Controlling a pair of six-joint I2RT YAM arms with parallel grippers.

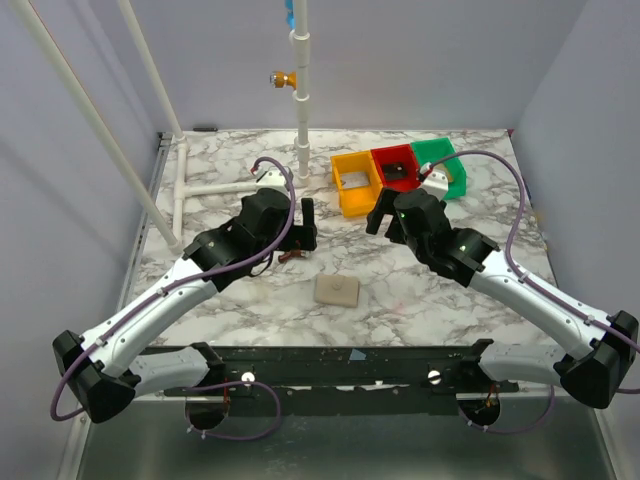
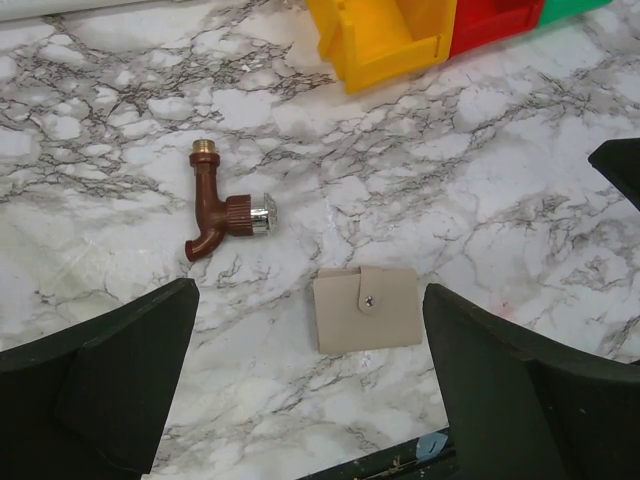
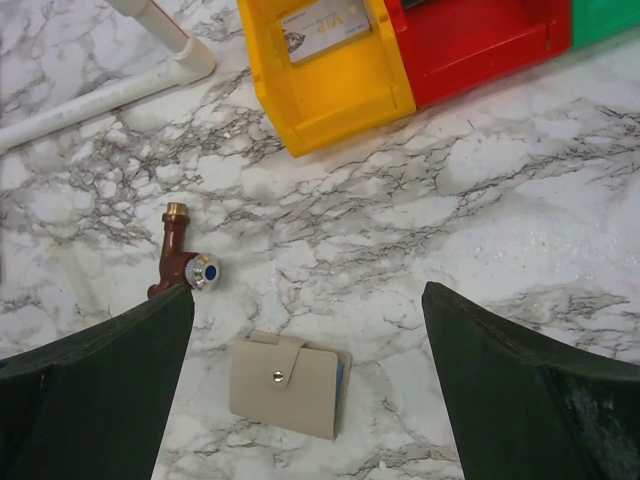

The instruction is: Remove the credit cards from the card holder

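Observation:
The beige card holder (image 1: pixel 336 290) lies flat on the marble table in front of both arms, its snap strap across it; in the right wrist view a sliver of blue shows at the holder's (image 3: pixel 283 390) right edge. My left gripper is raised above the table, open, with the holder seen below between its fingers. My right gripper also hangs open above the table, nothing held, with the holder below it toward the left of its view.
A brown tap (image 2: pixel 210 210) lies left of the holder. Yellow (image 3: pixel 330 100), red (image 3: pixel 470 60) and green (image 1: pixel 434 152) bins stand at the back right, and white pipes (image 1: pixel 217 189) at the back left. The marble around the holder is fairly clear.

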